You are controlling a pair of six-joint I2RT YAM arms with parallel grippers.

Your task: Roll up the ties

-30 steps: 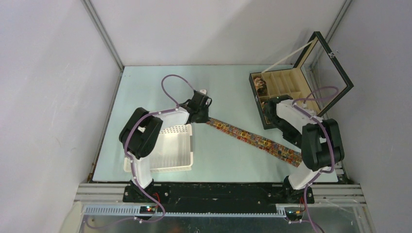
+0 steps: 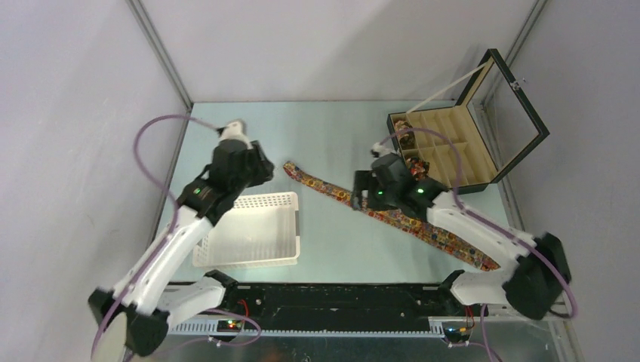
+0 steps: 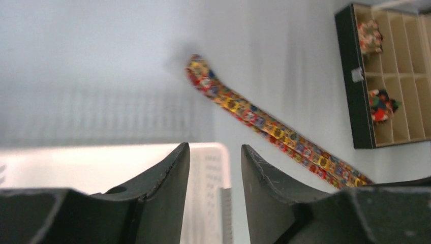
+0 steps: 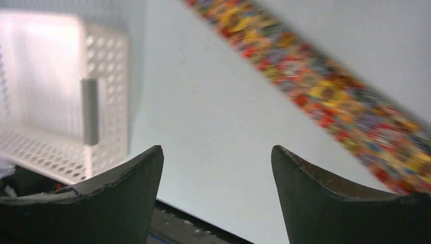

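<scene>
A long patterned tie point(image 2: 324, 186) lies flattened diagonally across the table, its narrow end at upper left, its wide end at lower right; it also shows in the left wrist view point(image 3: 274, 129) and, blurred, the right. My left gripper point(image 2: 260, 170) is raised just beyond the white basket's back, left of the narrow end, its fingers apart with nothing between. My right gripper point(image 2: 361, 192) hangs over the tie's middle, open and empty.
The white plastic basket point(image 2: 296, 249) sits front left. A black divided box point(image 2: 460, 151) with raised glass lid stands back right, rolled ties point(image 3: 370, 38) in some compartments. The back middle of the table is clear.
Both arms have lifted. My left gripper has moved left off the tie's narrow end; my right has moved left from beside the box to over the tie's middle.
</scene>
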